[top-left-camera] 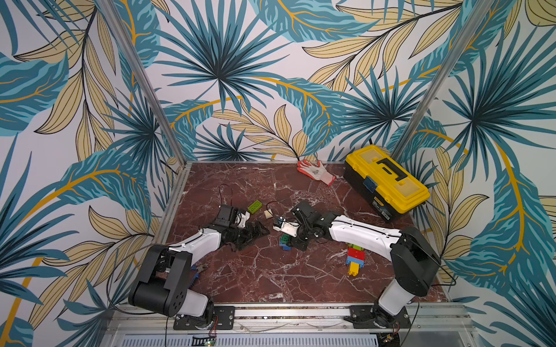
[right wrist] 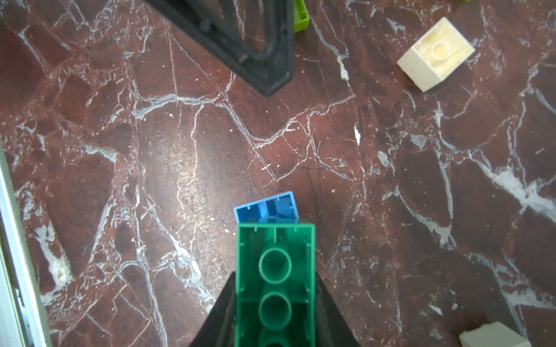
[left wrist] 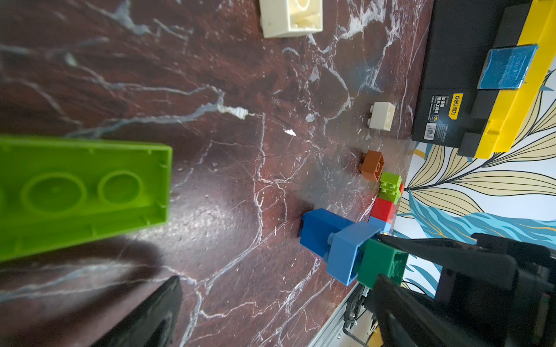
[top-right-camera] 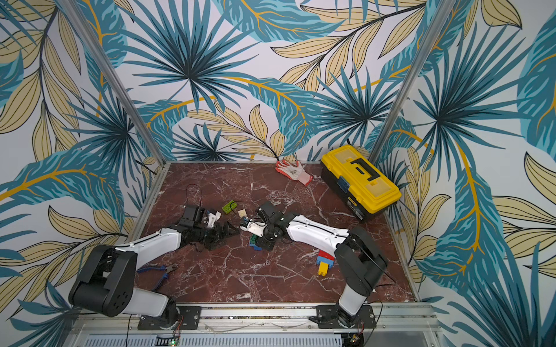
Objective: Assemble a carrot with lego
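In the right wrist view a dark green brick [right wrist: 275, 260], hollow underside to the camera, sits between the fingers of my right gripper, which is shut on it. A blue brick [right wrist: 266, 208] shows just beyond it. From the left wrist view, a light blue brick [left wrist: 350, 248] adjoins the green one, with a darker blue brick [left wrist: 324, 228] beside it; whether they are joined I cannot tell. My left gripper is open and empty. A lime brick [left wrist: 87, 190] lies underside up near it. A red, blue and yellow stack [top-left-camera: 355, 260] stands at right.
Cream bricks [left wrist: 292, 17] [left wrist: 382, 115] and a brown brick [left wrist: 371, 165] lie loose. The yellow toolbox [top-left-camera: 388, 179] and a glove [top-left-camera: 315, 171] occupy the back right. Pliers [top-right-camera: 159, 274] lie at left. The front middle of the table is clear.
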